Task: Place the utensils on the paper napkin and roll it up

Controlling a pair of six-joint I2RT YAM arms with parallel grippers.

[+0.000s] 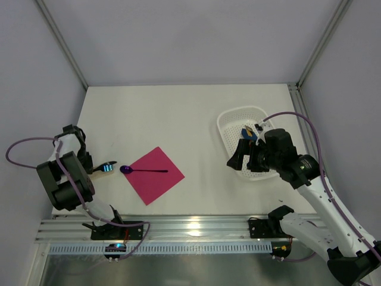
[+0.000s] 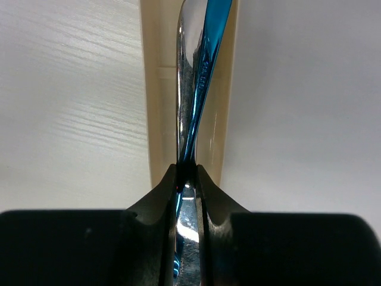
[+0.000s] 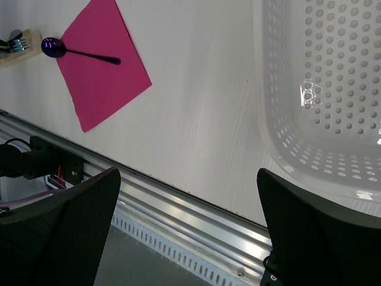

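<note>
A pink paper napkin (image 1: 152,186) lies flat with a dark purple spoon (image 1: 146,170) across it. At the table's left, utensils (image 1: 107,168) are at a long tan tray (image 2: 155,119). In the left wrist view my left gripper has its fingers closed around a silver and blue pair of utensils (image 2: 202,71), held over the tray. A fork's tines show at the right end in the right wrist view. My right gripper hangs open over the table, with nothing between its fingers.
A white perforated basket (image 1: 229,119) with some blue and yellow items stands at the right, under the right arm. The middle and back of the table are clear. A metal rail (image 3: 178,190) runs along the front edge.
</note>
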